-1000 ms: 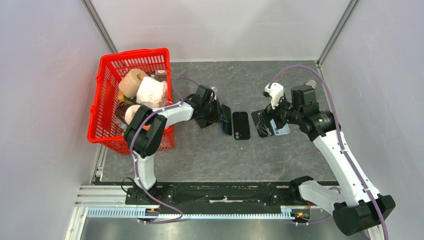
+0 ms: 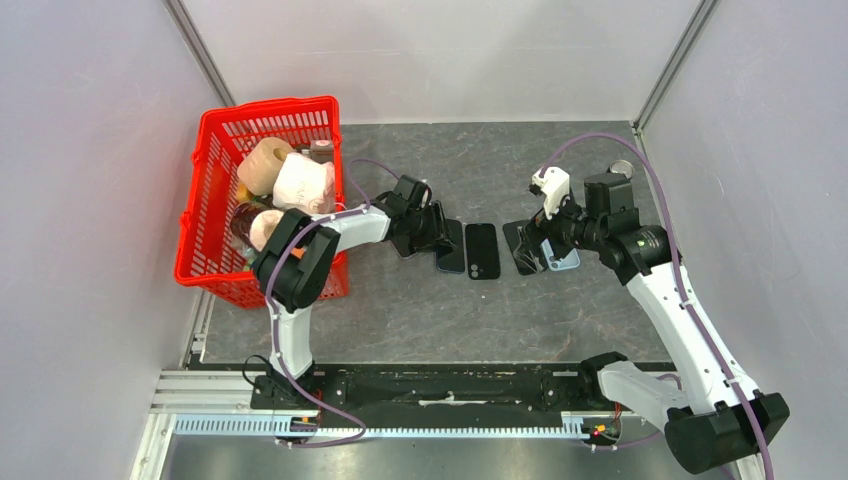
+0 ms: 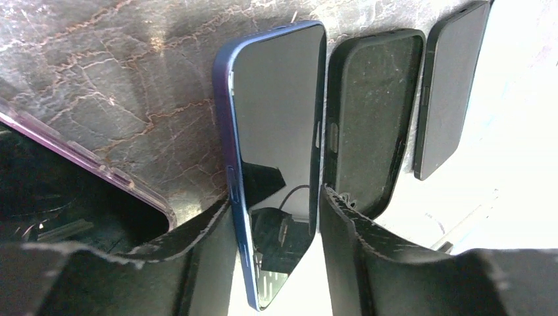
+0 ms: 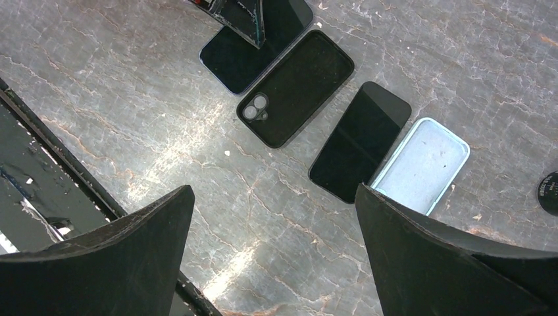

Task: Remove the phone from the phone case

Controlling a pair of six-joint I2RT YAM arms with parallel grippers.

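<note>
The blue-edged phone [image 3: 276, 118] lies screen up on the table, out of any case. Right beside it is the empty black phone case, open side up, also seen in the right wrist view, where its camera holes show. My left gripper is open, one fingertip by each long edge of the blue phone. Any slight contact there cannot be made out. Further right, a black phone [image 4: 360, 141] rests next to a pale blue case [image 4: 428, 164], which is empty. Over these hovers my right gripper, open with nothing between its fingers.
A phone in a clear, purple-edged case [image 3: 72, 187] lies on the left, partly under the left arm. The red basket [image 2: 190, 230], full of goods, stands at far left. A small can [image 2: 621, 168] is at back right. The front table area is clear.
The blue phone was tilted up at the left gripper; now it lies flat. The right arm has barely moved.
</note>
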